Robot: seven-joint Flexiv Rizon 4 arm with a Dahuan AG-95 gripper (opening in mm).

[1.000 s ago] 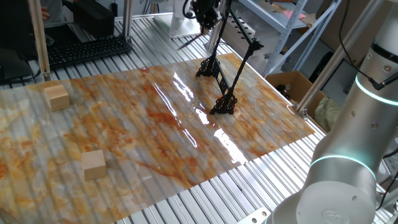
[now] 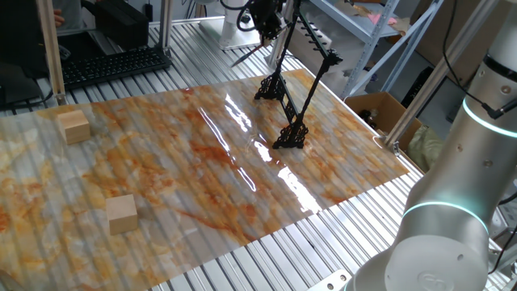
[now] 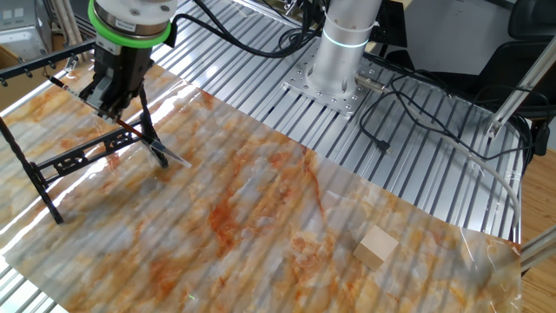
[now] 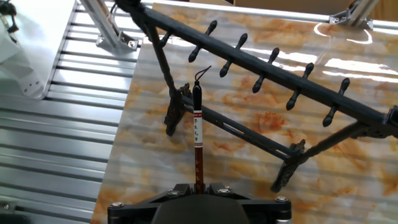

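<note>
A writing brush (image 4: 198,134) with a brown handle, white label and black end is held in my gripper, which is shut on its handle. The hanging loop (image 4: 200,75) at the black end lies near the top bar of a black rack (image 4: 273,73) with several pegs; whether it touches a peg cannot be told. In exterior view 2, my gripper (image 3: 111,113) is beside the rack (image 3: 87,156), and the brush's pale tip (image 3: 176,157) slants down to the right. Exterior view 1 shows the gripper (image 2: 268,36) partly, behind the rack (image 2: 292,121).
Two wooden blocks, one nearer (image 2: 122,214) and one farther (image 2: 73,127), sit on the marbled sheet (image 2: 186,153). A keyboard (image 2: 117,66) lies at the far left. The sheet between blocks and rack is clear.
The arm's wrist and its cable have shifted very slightly at the top of exterior view 1. The brush stays in the gripper; rack and blocks have not moved.
</note>
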